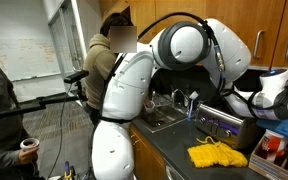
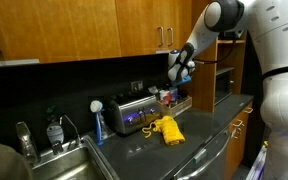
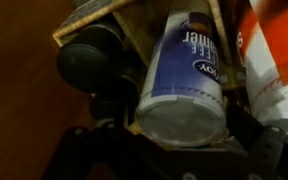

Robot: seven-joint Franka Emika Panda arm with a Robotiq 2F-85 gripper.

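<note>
In the wrist view, a white-and-blue creamer canister (image 3: 184, 75) fills the middle, its pale rounded end towards the camera. My gripper has a dark finger on each side of that end. Whether the fingers press on the canister or stand just clear of it cannot be made out. Exterior view 1 has the gripper (image 1: 284, 130) at the right, down at a wooden box (image 1: 269, 165) of goods. In exterior view 2 the gripper (image 2: 177, 85) is small, over the same box on the far counter, its fingers too small to read.
Beside the canister are a black-capped jar (image 3: 91, 57) and a red-and-white container (image 3: 276, 60). A yellow cloth (image 1: 216, 153) lies on the dark counter, near a toaster (image 1: 222, 125). The sink (image 1: 157, 117) is farther left. Bare counter lies between cloth and sink.
</note>
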